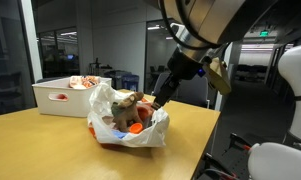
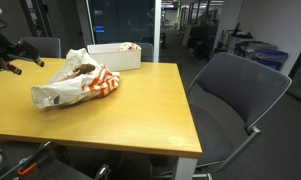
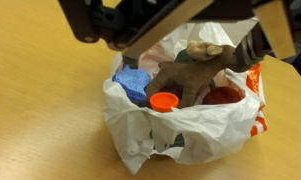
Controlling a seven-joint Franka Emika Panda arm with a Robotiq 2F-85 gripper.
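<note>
A white plastic bag (image 1: pixel 145 138) with orange print sits on the table, its mouth open. Inside it the wrist view shows a brown plush toy (image 3: pixel 185 80), an orange-red round lid (image 3: pixel 164 102), a blue item (image 3: pixel 132 82) and a dark red round thing (image 3: pixel 222 95). Above the bag and to its side hangs my gripper (image 1: pixel 190 94), its fingers spread and nothing seen between them. From the other side, the gripper (image 2: pixel 29 67) appears left of the bag (image 2: pixel 75 85), apart from it.
A white box (image 1: pixel 62 98) with orange-and-white stuff on top stands farther back on the wooden table (image 1: pixel 50 150). Bare tabletop surrounds the bag. A black office chair (image 2: pixel 235 95) is beside the table's edge.
</note>
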